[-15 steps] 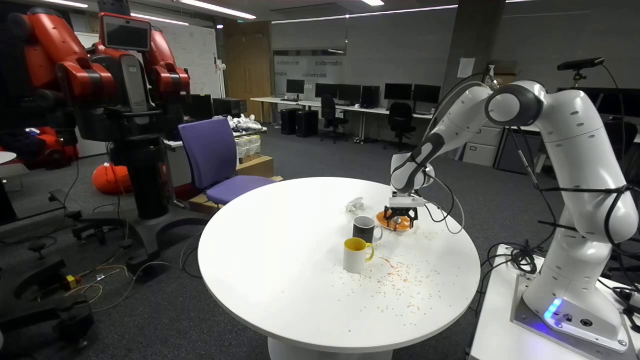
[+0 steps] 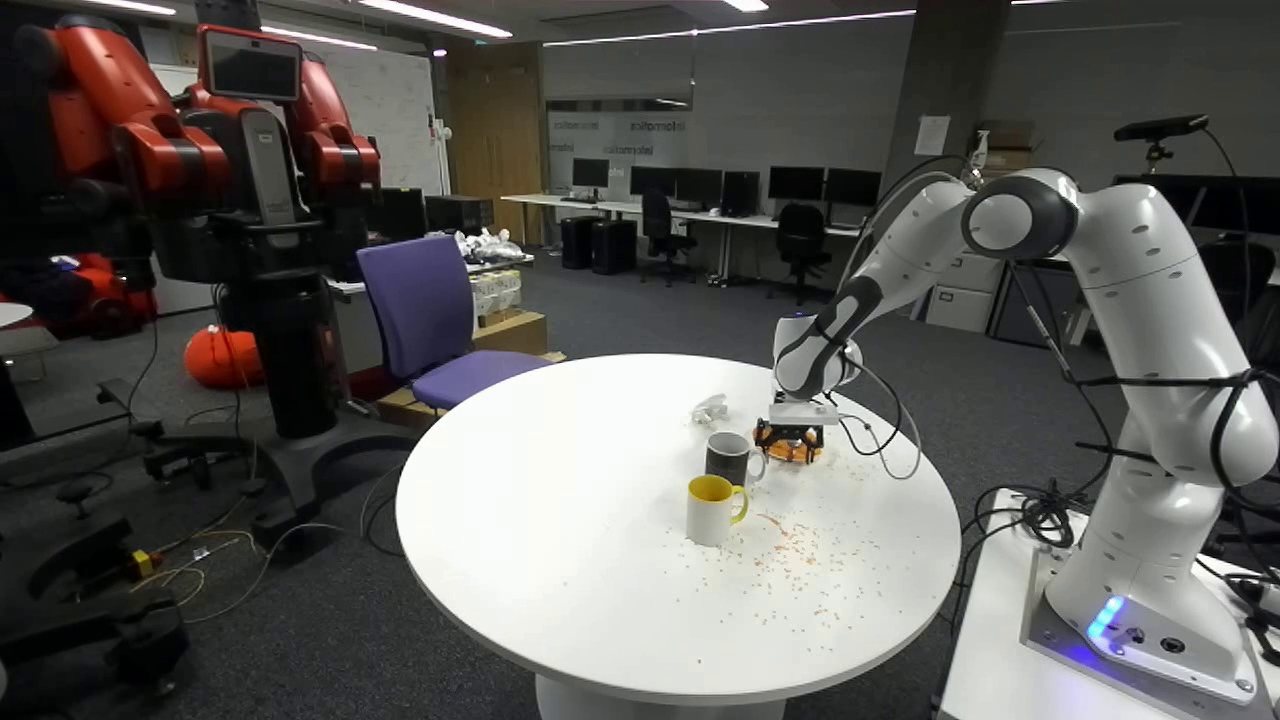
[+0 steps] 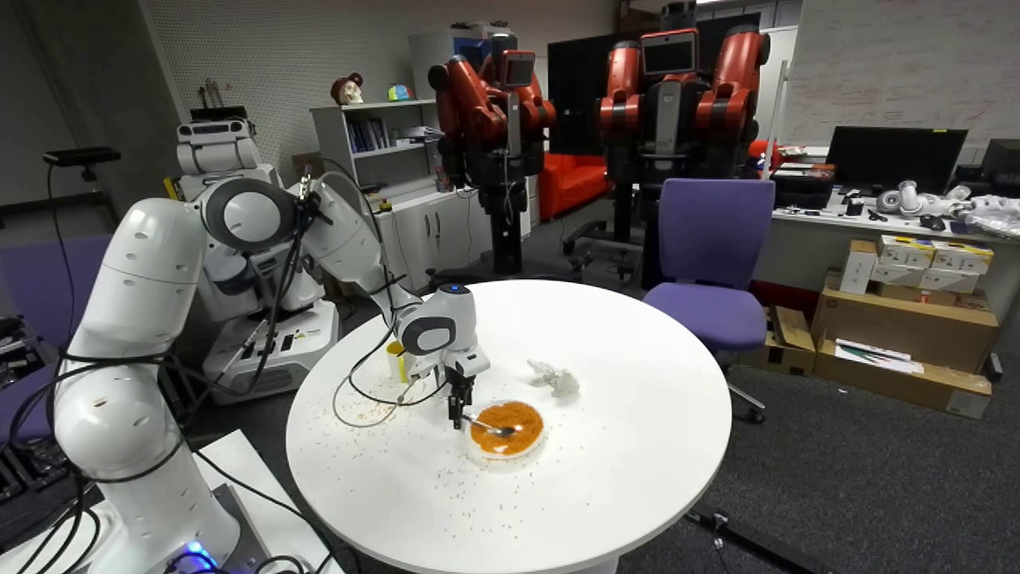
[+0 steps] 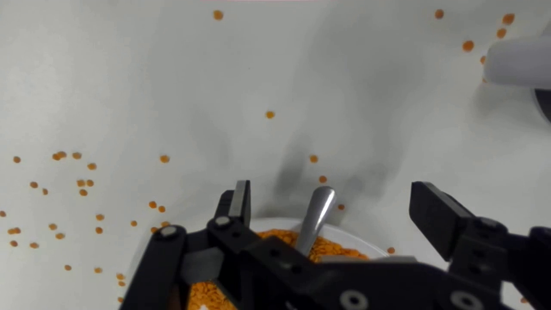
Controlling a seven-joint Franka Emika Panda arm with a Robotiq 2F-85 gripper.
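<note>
A shallow white dish (image 3: 476, 446) of orange lentils (image 3: 521, 417) sits on the round white table. A metal spoon (image 4: 318, 209) rests in it, its bowl on the lentils and its handle sticking out past the rim. My gripper is open above the dish's edge. The handle's end lies between the spread fingers, nearer one of them and with a gap on both sides. In the exterior view 1, the gripper (image 2: 789, 443) partly hides the dish.
A dark grey mug (image 2: 727, 457) stands beside the dish, and a white mug with a yellow inside (image 2: 708, 516) is nearer the front. Crumpled clear plastic (image 3: 555, 379) lies past the dish. Loose lentils are scattered about the table (image 2: 540, 504), whose left half is clear.
My gripper has moved slightly left and lower in the exterior view 1, closer to the dish. Both mugs and the plastic stay where they were.
</note>
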